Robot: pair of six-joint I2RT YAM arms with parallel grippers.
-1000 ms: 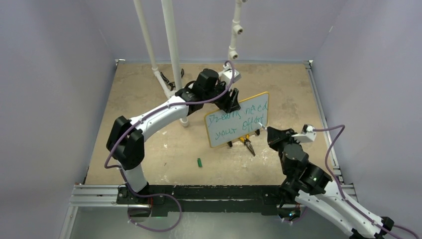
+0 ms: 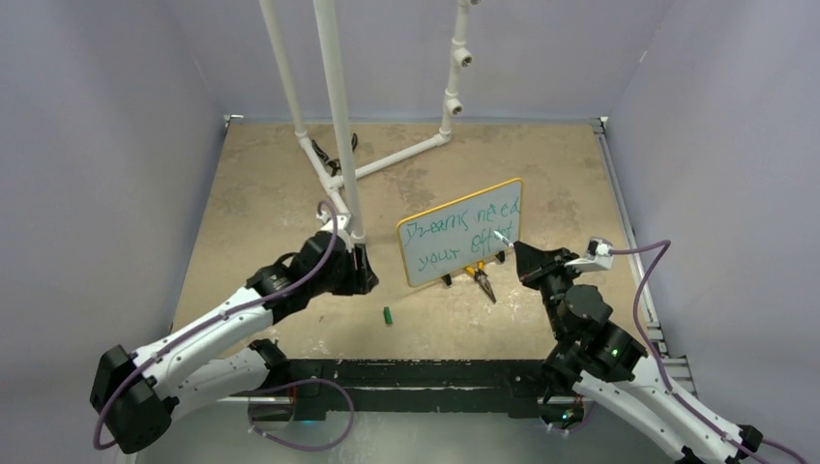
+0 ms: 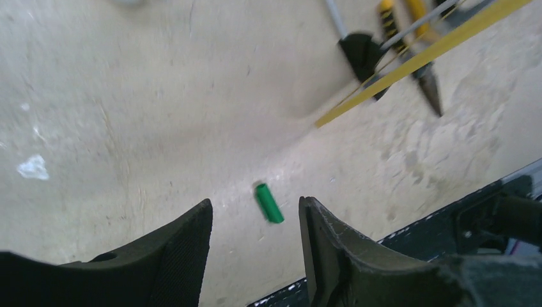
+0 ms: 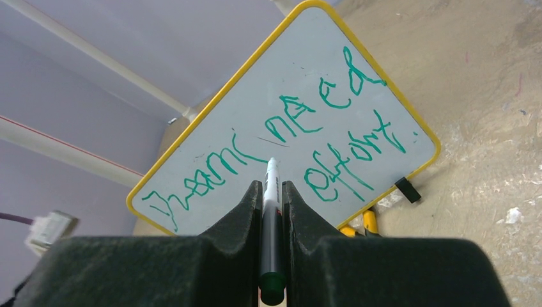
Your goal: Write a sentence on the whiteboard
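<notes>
The whiteboard (image 2: 435, 251) stands propped at the centre, bearing green handwriting that reads "Dreams need your effort", slightly rough. My right gripper is shut on a white marker (image 4: 272, 224), its tip at the board's face in the right wrist view. My left gripper (image 2: 364, 280) hangs left of the board with its fingers apart and nothing between them. Below it in the left wrist view lies a small green cap (image 3: 269, 203), also visible on the table in the top view.
White pipes (image 2: 401, 155) rise behind and left of the board. Yellow-handled pliers (image 2: 484, 284) lie under the board's lower edge, partly hidden. The table (image 2: 251, 242) has bare room at left and front.
My left gripper has moved away from the board's top edge, leftward and down toward the table's front. My right gripper with the marker has shifted only slightly.
</notes>
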